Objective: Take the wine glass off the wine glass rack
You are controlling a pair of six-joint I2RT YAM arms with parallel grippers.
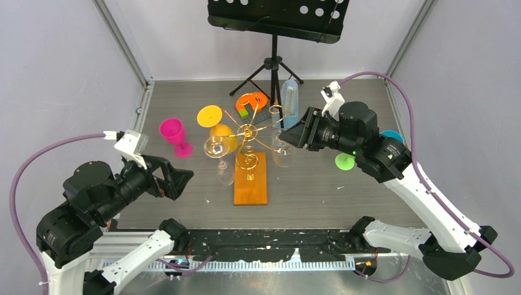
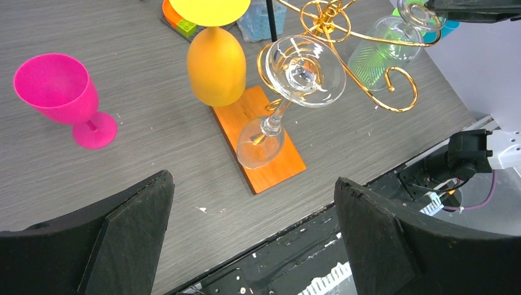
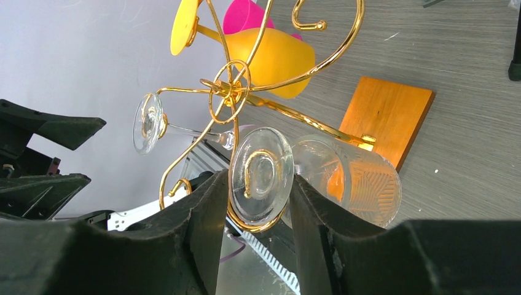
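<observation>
A gold wire rack (image 1: 247,131) stands on a wooden base (image 1: 250,187). A clear glass (image 3: 375,184) hangs upside down on its right side. At that glass's round foot (image 3: 261,175), my right gripper has a finger along either edge of the disc, its fingers part open; whether they press on it is not clear. On the left side hang another clear glass (image 2: 261,144) and a yellow glass (image 2: 216,67). My left gripper stands open, left of the rack and empty.
A pink goblet (image 1: 173,134) stands left of the rack. The green glass (image 1: 344,161) lies partly under my right arm, with something blue (image 1: 392,135) beyond. A black music stand (image 1: 274,64) rises behind. The front of the table is clear.
</observation>
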